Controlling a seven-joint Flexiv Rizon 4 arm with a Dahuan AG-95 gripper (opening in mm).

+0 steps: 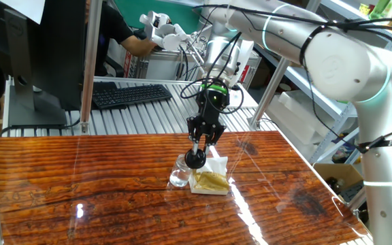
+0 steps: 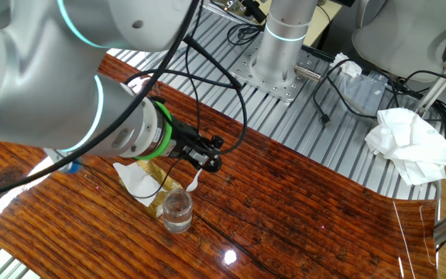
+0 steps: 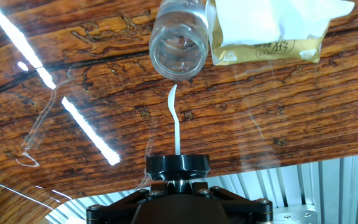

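A slim white curved utensil (image 3: 174, 118), spoon-like, extends from a black round disc (image 3: 178, 165) in the wrist view. My gripper is shut on the short neck behind this disc. The utensil's tip points at a clear glass jar (image 3: 179, 46) and appears just short of its rim in that view; the height between them is hard to judge. Clear liquid shows in the jar (image 2: 178, 212), which stands upright on the table. In exterior view 1, the black disc (image 1: 195, 159) hangs close to the jar and hides part of what lies behind.
Against the jar's side sits a gold-and-white tissue pack (image 1: 211, 180) with a white tissue sticking out. Bare wooden table (image 1: 80, 184) spreads to the left in exterior view 1. Crumpled white tissue (image 2: 409, 146) lies on a metal-slatted surface.
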